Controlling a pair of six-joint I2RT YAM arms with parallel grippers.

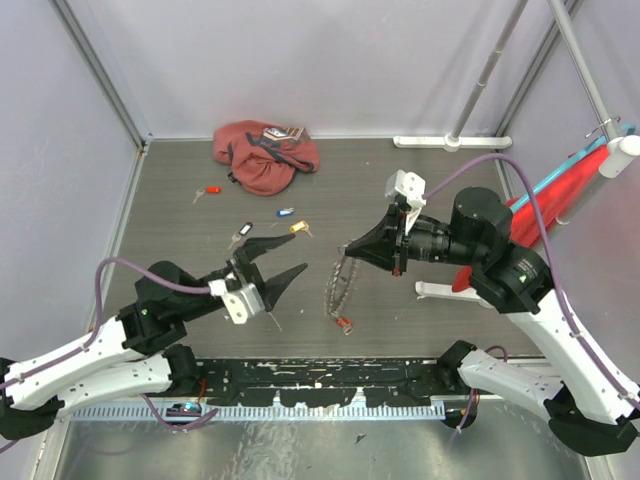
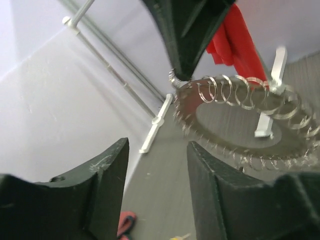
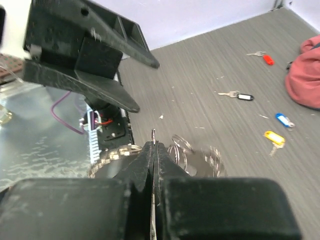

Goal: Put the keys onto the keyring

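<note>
The keyring is a clear spiral coil [image 1: 341, 287] hanging from the tip of my right gripper [image 1: 348, 250], which is shut on its thin end. In the left wrist view the coil [image 2: 292, 114] loops down and away from those dark fingertips. My left gripper [image 1: 301, 252] stands open to the left of the coil, empty between its fingers. Keys lie spread over the table: one with a red tag [image 1: 213, 190], one with a black tag [image 1: 246, 229], a blue tag [image 1: 285, 212], one with a yellow tag [image 3: 274, 138], and a red-orange tag [image 1: 344, 325] below the coil.
A crumpled red cloth bag [image 1: 265, 158] lies at the back left. White stand feet [image 1: 450, 142] and a hanging red cloth [image 1: 525, 222] border the right side. The table's middle right is beneath my right arm and gripper.
</note>
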